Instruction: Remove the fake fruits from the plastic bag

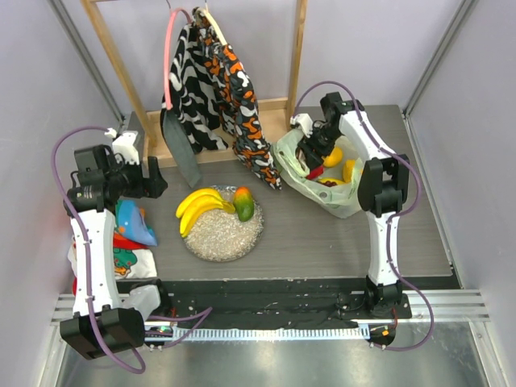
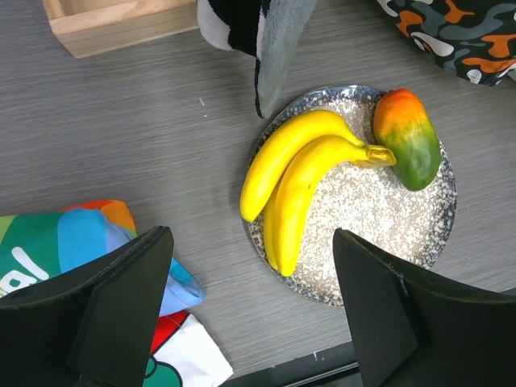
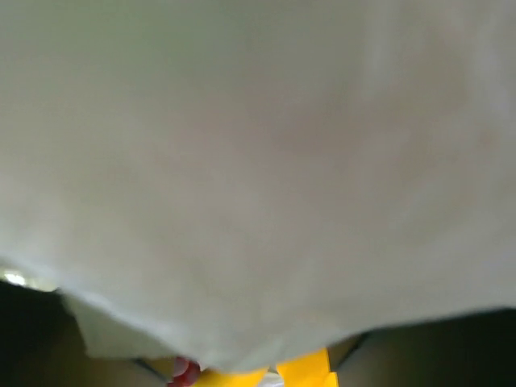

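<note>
The pale green plastic bag (image 1: 343, 197) lies open at the right of the table. Inside it show a yellow-orange fruit (image 1: 333, 157), a red fruit (image 1: 315, 172) and more yellow fruit (image 1: 348, 170). My right gripper (image 1: 312, 156) reaches into the bag's upper left part, its fingers part open. Whitish bag film (image 3: 258, 177) covers most of the right wrist view, so what lies between those fingers is hidden. At the left, my left gripper stands open and empty. Bananas (image 2: 302, 173) and a mango (image 2: 405, 139) rest on a round silvery plate (image 2: 371, 230).
Patterned garments (image 1: 234, 89) hang from a wooden rack (image 1: 276, 121), close to the bag's left edge. Folded colourful cloths (image 1: 133, 242) lie beneath the left arm. Bare table lies between plate and bag.
</note>
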